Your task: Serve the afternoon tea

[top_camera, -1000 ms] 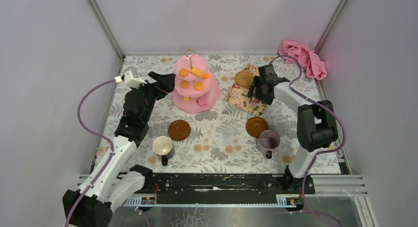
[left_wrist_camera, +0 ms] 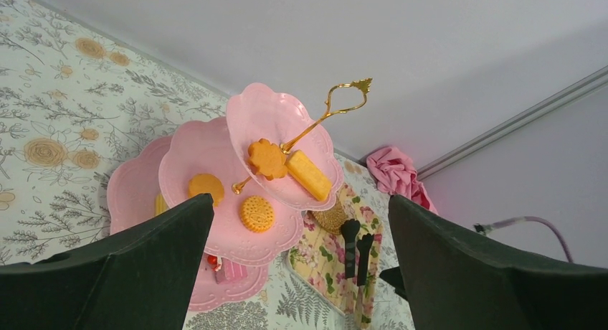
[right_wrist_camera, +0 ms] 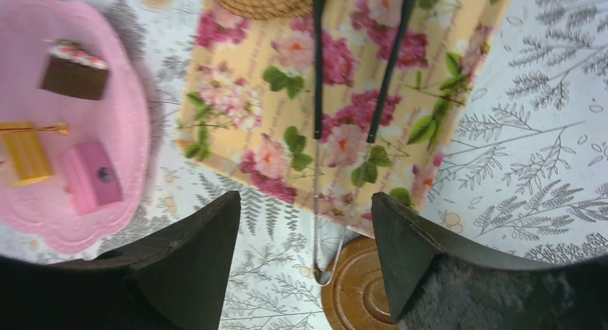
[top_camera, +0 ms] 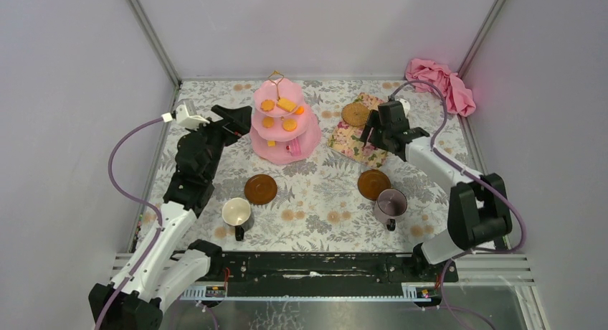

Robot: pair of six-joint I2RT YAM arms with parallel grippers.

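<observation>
The three-tier pink stand [top_camera: 272, 151] holds pastries and cakes, with a gold handle [left_wrist_camera: 344, 100] on top. My left gripper [top_camera: 233, 125] is open at its left, empty, facing the stand in the left wrist view. My right gripper [top_camera: 369, 133] is over the floral mat [right_wrist_camera: 251, 115], its fingers apart above black-handled metal tongs [right_wrist_camera: 318, 93] lying on it, nothing visibly held. A woven coaster [top_camera: 355, 111] lies at the mat's back. Two brown saucers [top_camera: 260, 190] [top_camera: 373, 183] lie in front, with a cream mug [top_camera: 236, 209] and a grey mug [top_camera: 391, 204].
A crumpled pink cloth [top_camera: 452, 86] sits at the back right corner against the wall. Walls bound both sides and the back. The table's centre between the saucers is clear.
My right arm's elbow has shifted toward the front right, while its gripper stays over the mat. The left arm has moved very slightly left.
</observation>
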